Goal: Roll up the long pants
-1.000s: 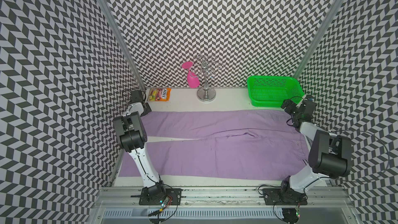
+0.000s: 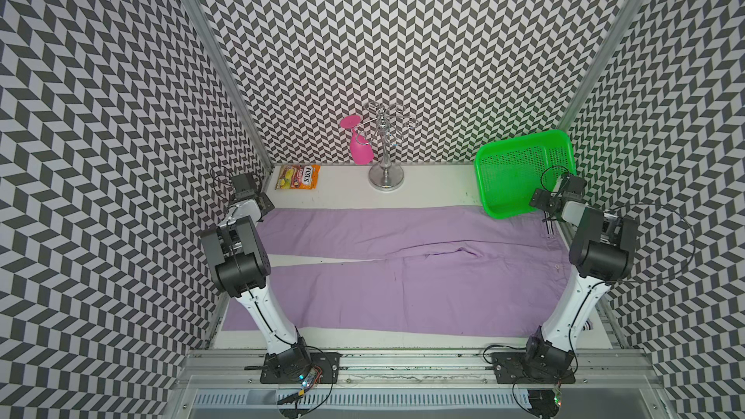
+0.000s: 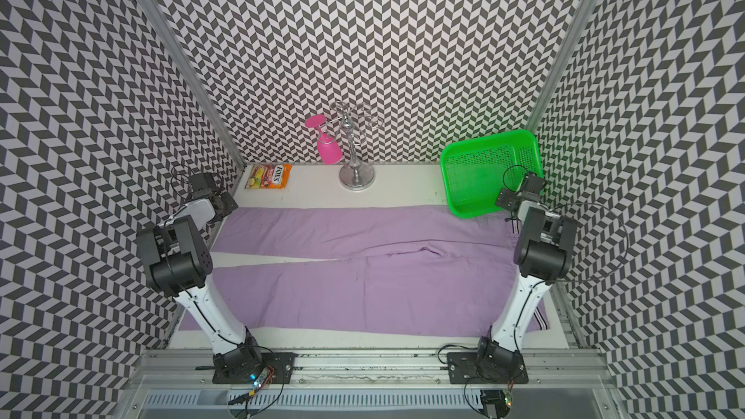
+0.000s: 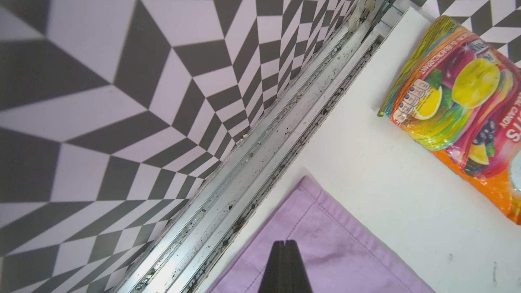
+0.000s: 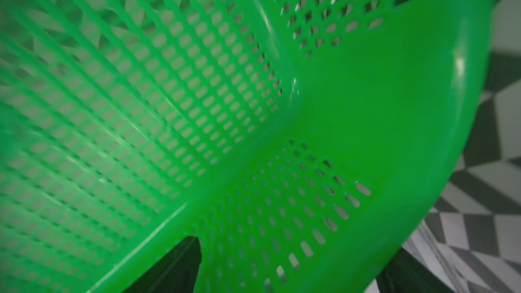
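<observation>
Lilac long pants (image 2: 364, 298) lie flat across the table, legs toward the left, waist end at the right under my right arm. My left gripper is shut, nothing visible between its fingers, over the left table edge near a corner of the upper leg (image 4: 325, 228). My right gripper is open at the near right rim of the green basket (image 3: 477, 170), its fingers either side of that rim in the right wrist view, which is blurred. The basket stands tilted at the back right, next to the pants' upper edge.
A candy bag lies at the back left. A pink wine glass (image 2: 361, 147) and a metal stand (image 2: 385, 176) are at the back middle. A bare white strip (image 3: 403, 194) runs behind the pants; walls stand close on both sides.
The green basket has tipped and shifted, now reaching higher and further forward. My right arm has moved inward and back to the basket. My left arm moved slightly left.
</observation>
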